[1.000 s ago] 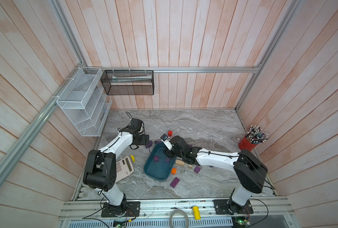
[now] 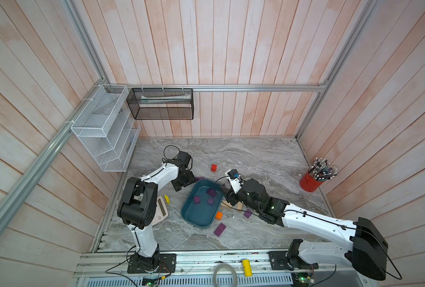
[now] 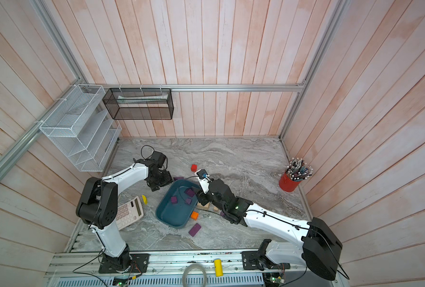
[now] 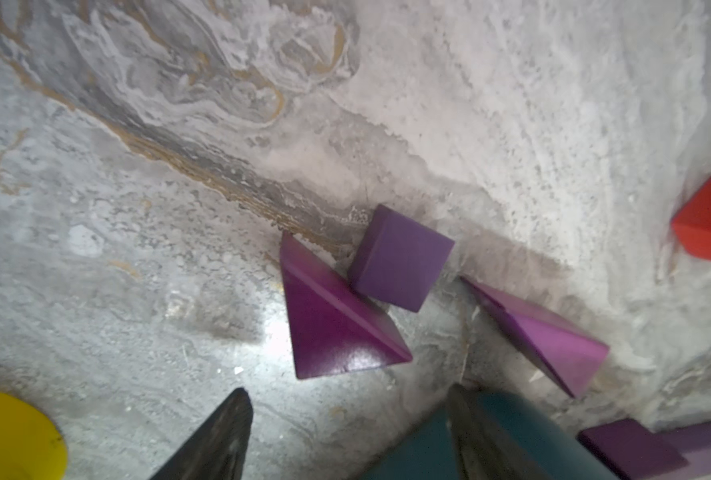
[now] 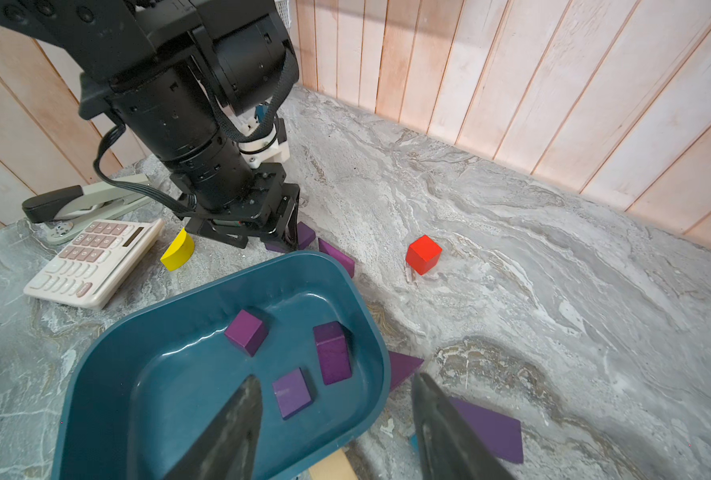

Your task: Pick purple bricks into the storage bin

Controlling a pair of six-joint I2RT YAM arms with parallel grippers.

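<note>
The teal storage bin (image 5: pixel 147 400) holds several purple bricks, among them a cube (image 5: pixel 245 331). My left gripper hangs over purple bricks on the table behind the bin: a dark prism (image 4: pixel 339 328), a cube (image 4: pixel 399 260) and a pink-purple prism (image 4: pixel 547 336). Its fingers are apart with nothing between them. My right gripper is open near the bin's right edge, with nothing in it. Another purple brick (image 5: pixel 483 428) lies right of the bin, and one (image 2: pixel 219 229) lies in front of it.
A red cube (image 5: pixel 423 254) stands behind the bin, an orange block (image 2: pixel 218 215) beside it. A calculator (image 5: pixel 91 264) and yellow piece (image 5: pixel 177 249) lie left. A red pen cup (image 2: pixel 309 182) stands at far right. The back right is clear.
My left gripper has moved rightward and slightly down in the top left view, over the bricks. The right arm has moved right and up, away from over the bin's back right part.
</note>
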